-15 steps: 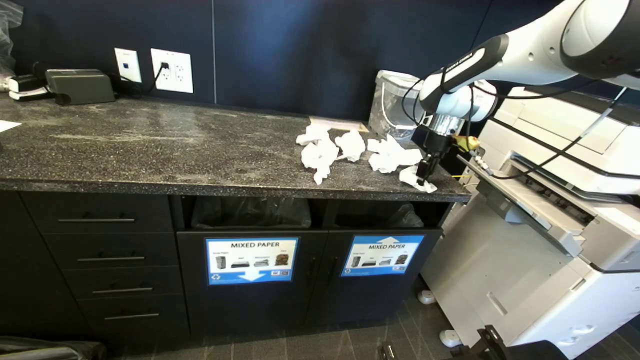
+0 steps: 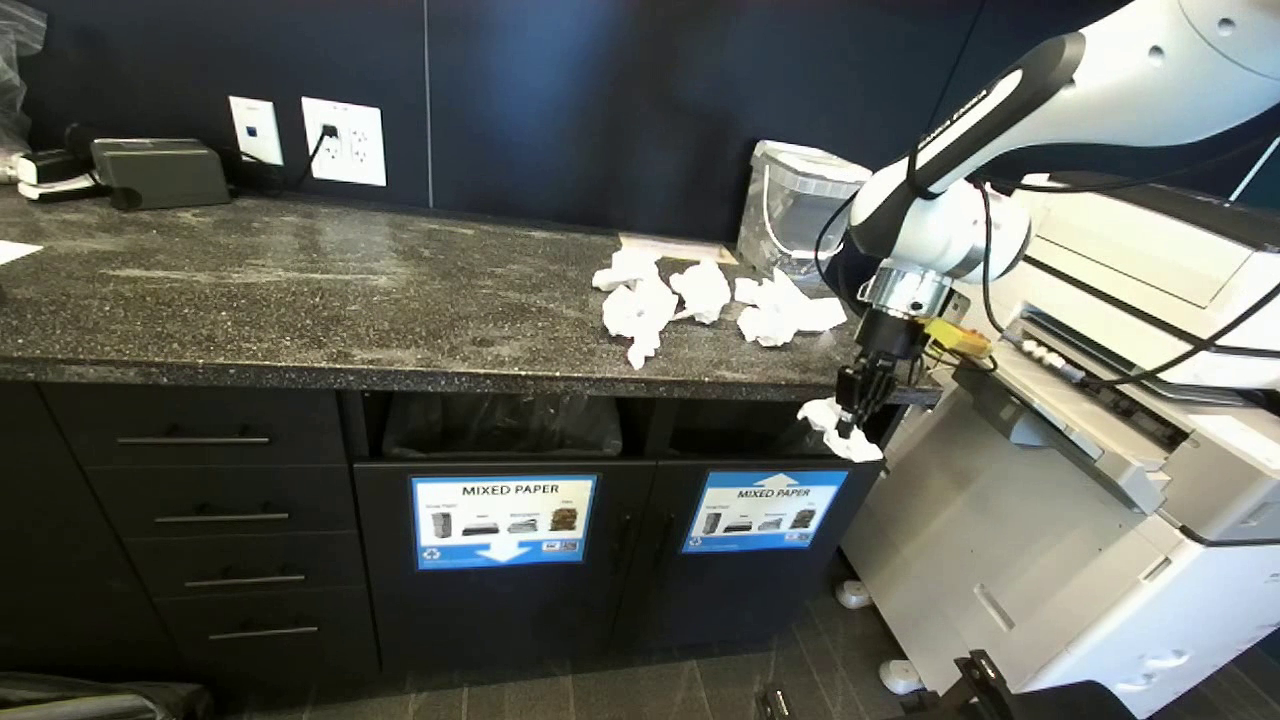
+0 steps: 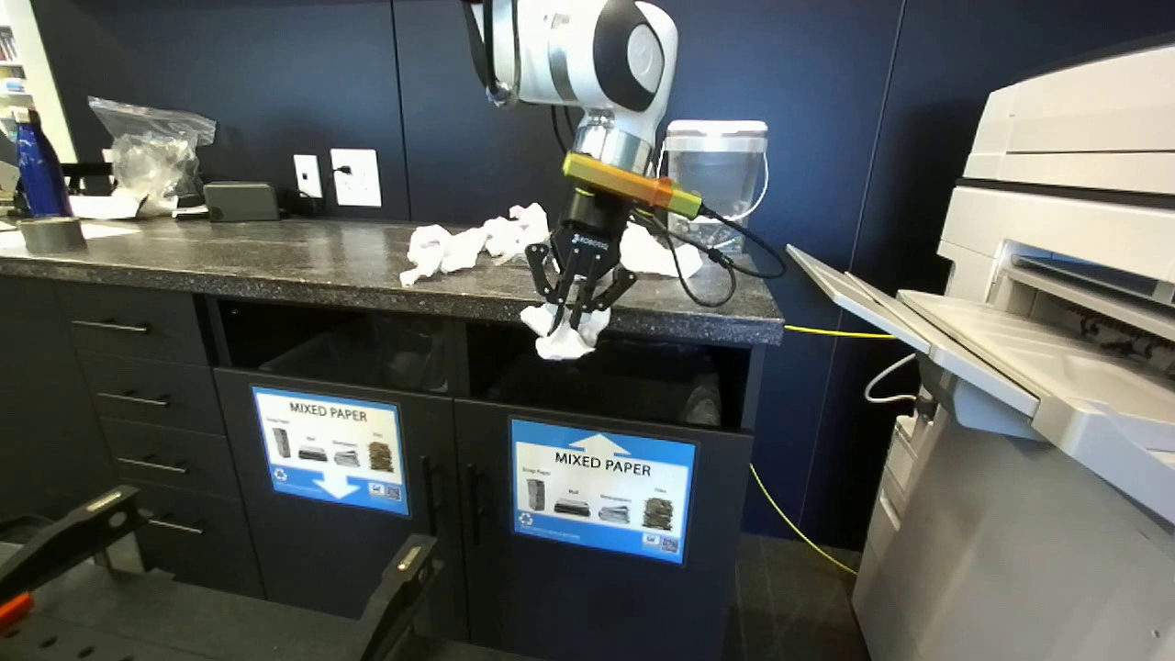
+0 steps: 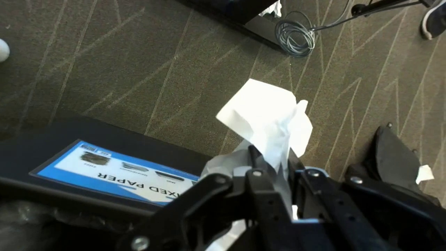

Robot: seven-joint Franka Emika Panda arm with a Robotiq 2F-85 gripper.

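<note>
A crumpled white paper (image 2: 843, 434) is pinched in my gripper (image 3: 569, 321), which is shut on it in front of the counter's edge. In the wrist view the same crumpled paper (image 4: 267, 113) sticks out past the dark fingers (image 4: 255, 159), with floor beneath. The right-hand bin opening (image 3: 617, 380), above its "MIXED PAPER" sign (image 3: 602, 490), lies close by in exterior view 2. Several other crumpled papers (image 2: 639, 310) rest on the dark counter (image 2: 360, 288), some partly behind my arm in exterior view 2.
A clear lidded bucket (image 2: 798, 210) stands against the wall behind the papers. The printer (image 2: 1056, 480) is close on the right, its tray (image 3: 881, 314) jutting out. A second bin opening (image 2: 501, 426) lies to the left. The counter's left middle is clear.
My gripper has come forward off the counter's right end with the paper, and the paper now hangs before the edge. The other papers have stayed in place.
</note>
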